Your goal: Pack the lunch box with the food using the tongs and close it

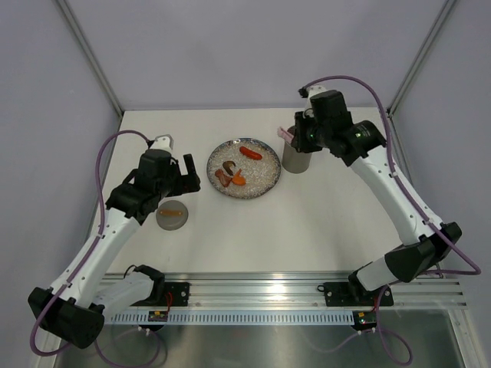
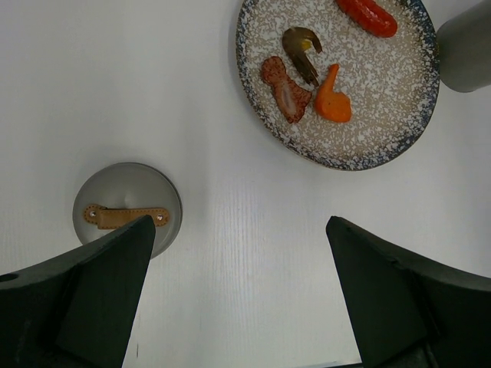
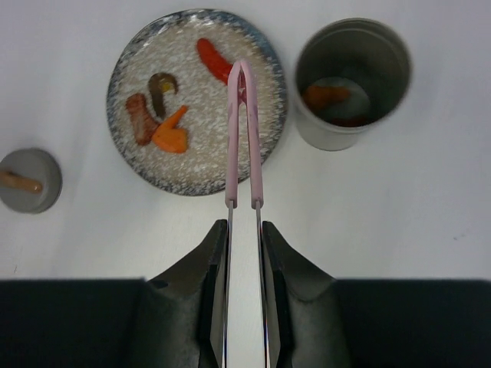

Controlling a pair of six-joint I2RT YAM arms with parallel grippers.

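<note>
A speckled plate holds a sausage, a dark curled piece, a brown piece and an orange piece. The grey cylindrical container stands to its right, with food visible inside. My right gripper holds pink-tipped tongs, pointing toward the plate above the table beside the container. My left gripper stands open and empty above the table, left of and below the plate.
A grey round lid with a tan strap lies left of the plate, near the left gripper. The front middle and right of the table are clear.
</note>
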